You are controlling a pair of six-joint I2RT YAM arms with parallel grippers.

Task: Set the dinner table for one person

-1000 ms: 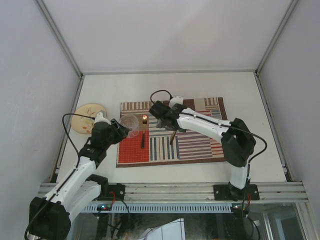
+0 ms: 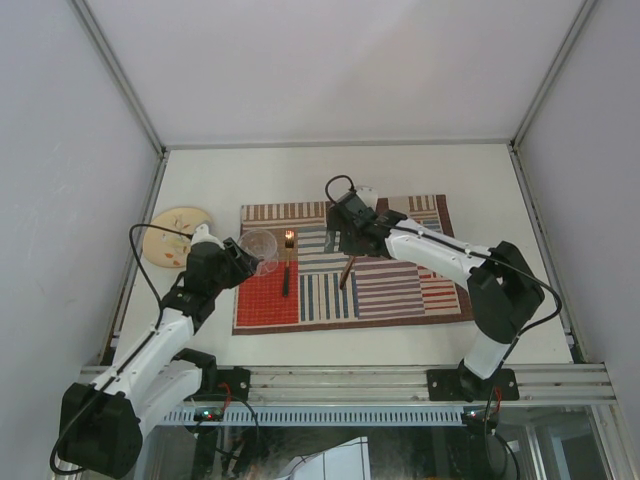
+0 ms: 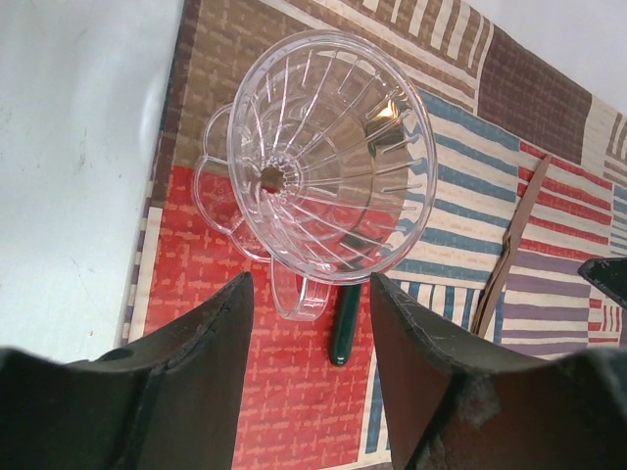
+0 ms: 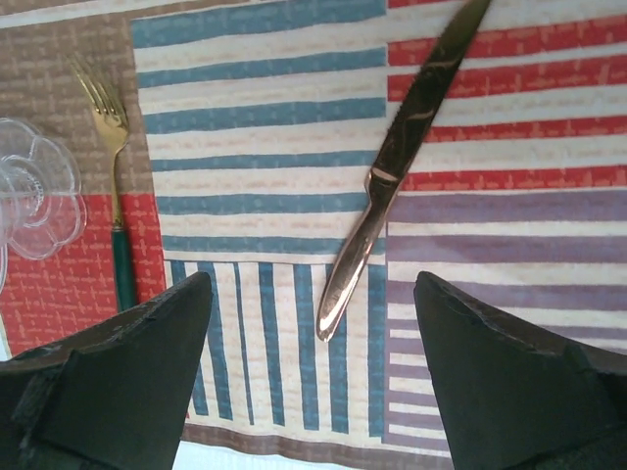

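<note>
On the striped placemat [image 2: 400, 310] a clear plastic cup [image 3: 333, 147] stands at the left, with my left gripper open beside it, nothing between its fingers. A fork [image 4: 121, 245] with a green handle lies right of the cup. A metal knife [image 4: 392, 157] lies diagonally right of the fork. My right gripper hangs open over the knife's handle end, nothing between its fingers. In the top view a round patterned plate [image 2: 170, 247] sits on the bare table at the far left, partly behind my left arm.
The white table [image 2: 330, 170] is clear behind the placemat. Walls and metal rails [image 2: 340, 140] bound it at the sides and back. The placemat's right part is free of objects, under my right arm.
My right gripper has shifted over the middle of the placemat, now further right than about a second ago. My left arm and the table items look unchanged.
</note>
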